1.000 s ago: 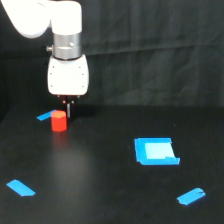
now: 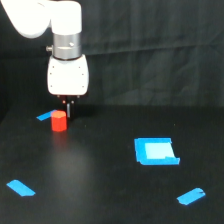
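A small red block (image 2: 59, 121) stands on the black table at the left. The white arm comes down from the top left, and its gripper (image 2: 68, 102) points straight down. In the picture, the fingertips appear just above and slightly right of the block's top. Their dark outline is too small to show the gap between them or whether they touch the block. A white square patch framed in blue tape (image 2: 157, 151) lies flat at the right, with nothing on it.
Strips of blue tape mark the table: one at the front left (image 2: 20, 188), one at the front right (image 2: 191, 196), and one behind the block. A black curtain (image 2: 150, 55) hangs along the back. Between block and patch the table is clear.
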